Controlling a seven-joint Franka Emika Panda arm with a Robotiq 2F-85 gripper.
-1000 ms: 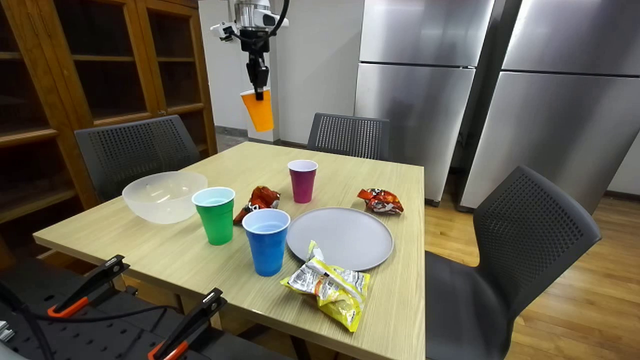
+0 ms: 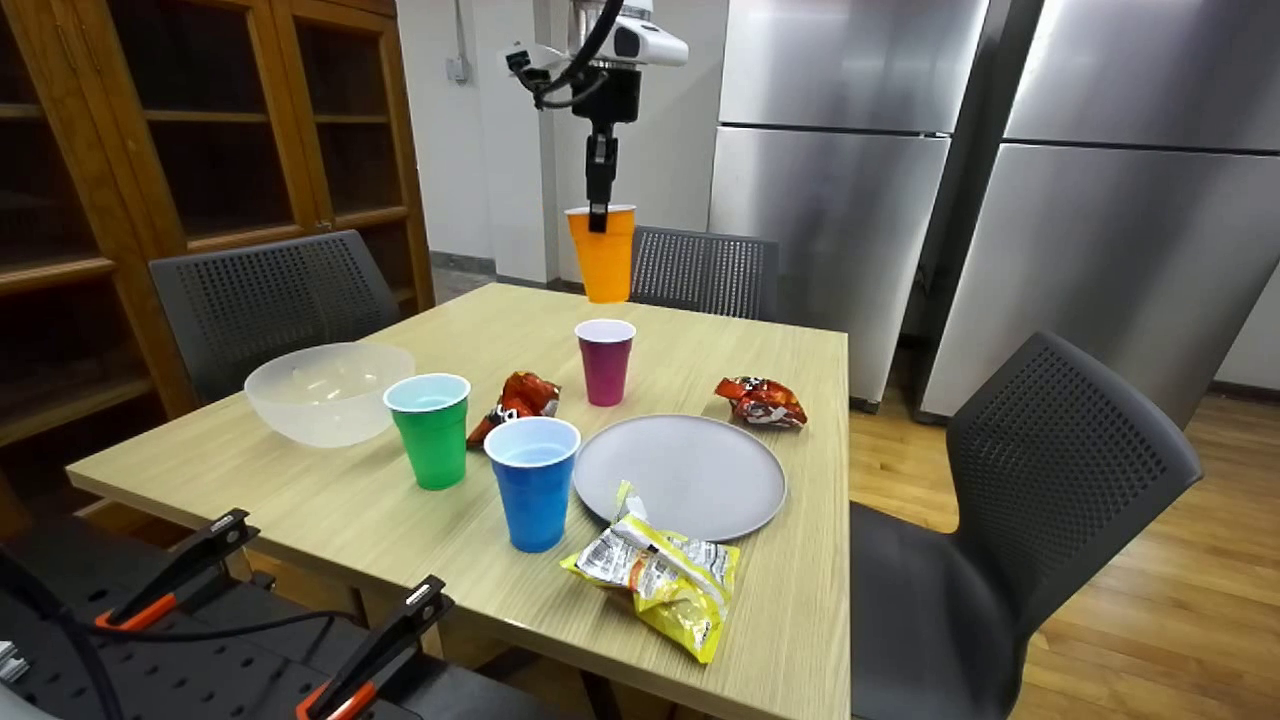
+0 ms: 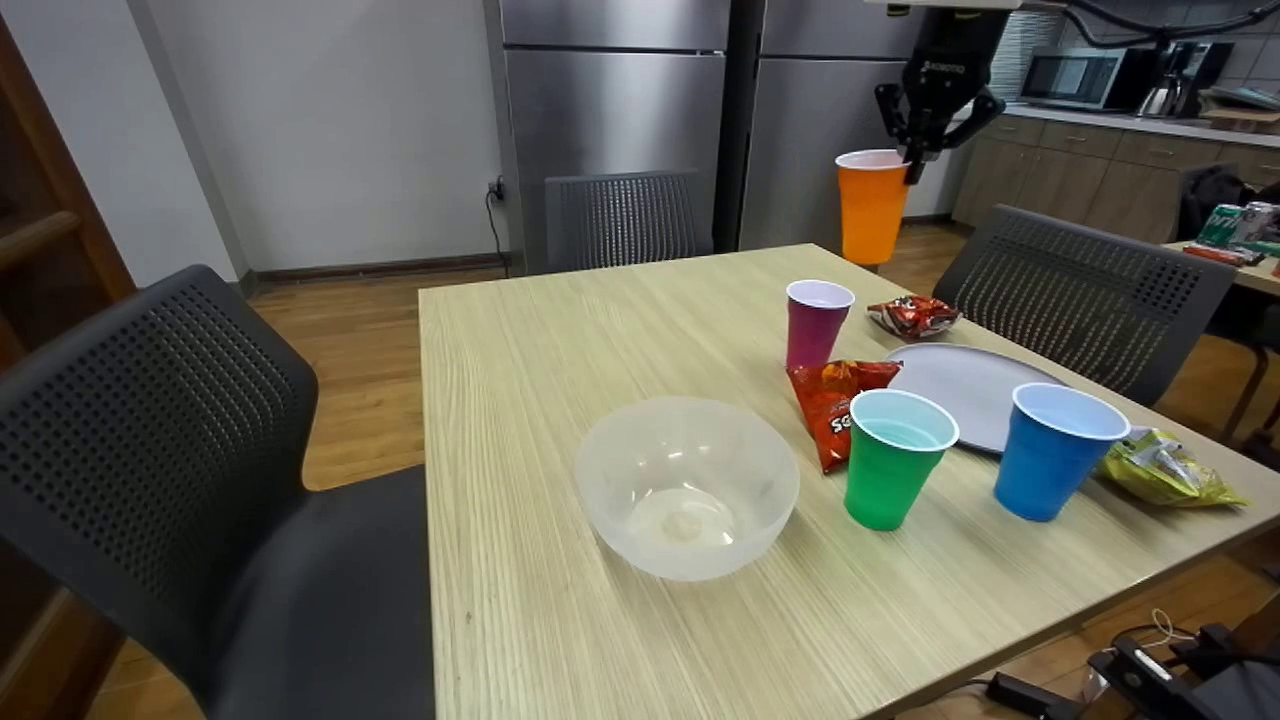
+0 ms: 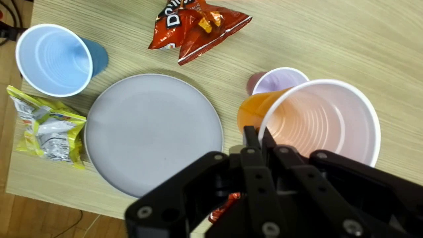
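Observation:
An orange cup (image 2: 605, 258) hangs in the air over the table, nearly upright, its mouth up. My gripper is shut on one side of its white rim, as the wrist view shows. No contents show in the orange cup (image 4: 305, 123) from above. Below it, a purple cup (image 2: 606, 366) stands upright on the table, and in the wrist view the orange cup partly covers this purple cup (image 4: 283, 77). Clear air separates the two in the first exterior view. Nearer the table's front stand a green cup (image 3: 890, 474) and a blue cup (image 3: 1050, 462).
A grey plate (image 2: 684, 474) lies flat near the blue cup, with a yellow snack bag (image 2: 666, 576) beside it. Red chip bags (image 2: 522, 402) (image 3: 914, 316) lie on either side of the purple cup. A frosted bowl (image 3: 684, 492) sits toward the left; the table's far left is bare.
Holding the orange cup, my gripper has moved right and appears lower in the first exterior view. The cup hangs less tilted now. Things on the table have stayed put.

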